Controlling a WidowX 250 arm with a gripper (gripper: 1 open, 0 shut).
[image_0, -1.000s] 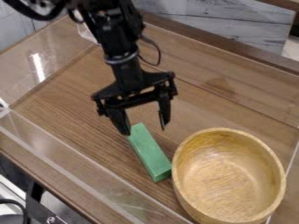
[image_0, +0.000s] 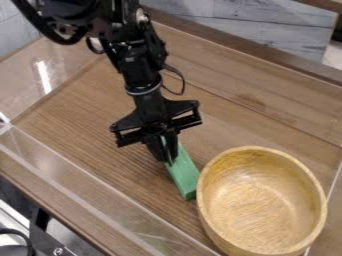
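A green oblong object (image_0: 185, 176) lies on the wooden surface, against the left side of a large cream bowl (image_0: 261, 200). My black gripper (image_0: 168, 152) is low over the far end of the green object, its fingertips at or just above that end. The fingers look close together; whether anything is between them is hard to tell, as the gripper body partly hides that end.
The bowl fills the front right of the wooden tray (image_0: 80, 120). The left and back of the tray are clear. A raised edge runs along the back, with a marbled wall behind it.
The gripper has come forward and down onto the far end of the green object, and its fingers have drawn together. The green object and bowl look roughly unmoved.
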